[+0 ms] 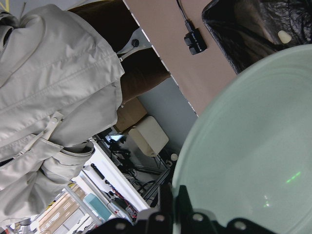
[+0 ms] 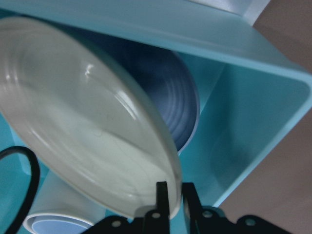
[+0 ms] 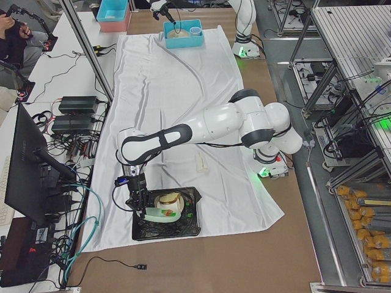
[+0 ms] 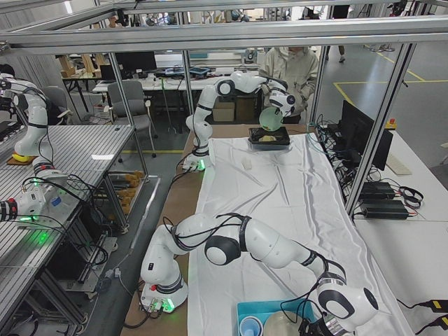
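A pale green plate [image 4: 271, 119] is held upright by my left gripper at its rim, above a black lined bin [image 3: 198, 226] that holds cream dishes and food-like pieces [image 3: 168, 198]. My right gripper is shut on the rim of a white plate [image 2: 83, 112] in the blue bin [image 2: 258, 146]. A dark blue round dish [image 2: 180, 92] lies under that plate, with a white cup [image 2: 68, 200] beside it.
The white cloth [image 3: 171, 91] between the bins is mostly clear, with a small pale item [image 3: 201, 163] on it. A monitor and cables line the left side. A person stands behind the far end.
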